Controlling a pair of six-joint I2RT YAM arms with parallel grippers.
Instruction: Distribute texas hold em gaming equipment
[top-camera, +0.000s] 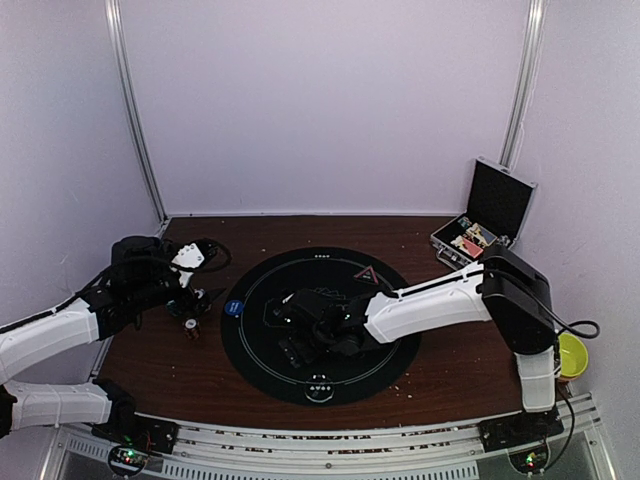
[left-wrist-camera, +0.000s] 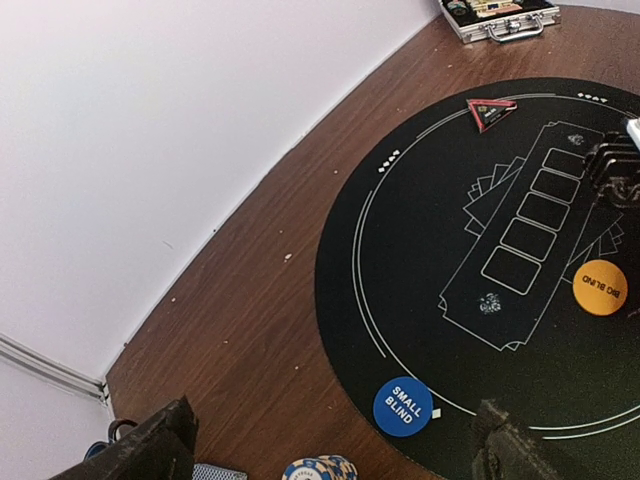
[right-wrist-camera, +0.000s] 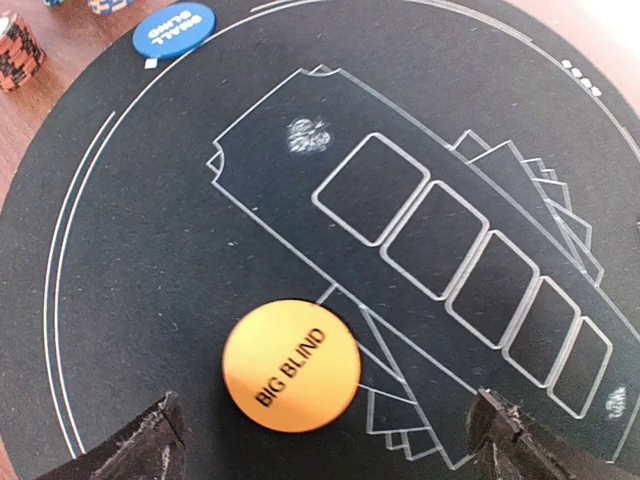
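A round black poker mat (top-camera: 260, 360) lies on the wooden table. My right gripper stands open over the orange BIG BLIND disc (right-wrist-camera: 291, 350), which sits between and just beyond its fingertips in the right wrist view; from the top the arm hides it. The blue SMALL BLIND disc (left-wrist-camera: 403, 406) is at the mat's left edge, with a red-edged triangular piece (top-camera: 367, 275) at the back right. My left gripper is open at the left of the mat, above chip stacks (left-wrist-camera: 318, 470). More chip stacks (right-wrist-camera: 17, 52) show in the right wrist view.
An open metal case (top-camera: 460, 240) with cards and other items stands at the back right. A yellow bowl (top-camera: 571, 355) is at the right edge. The table behind the mat is clear; white walls enclose the sides and back.
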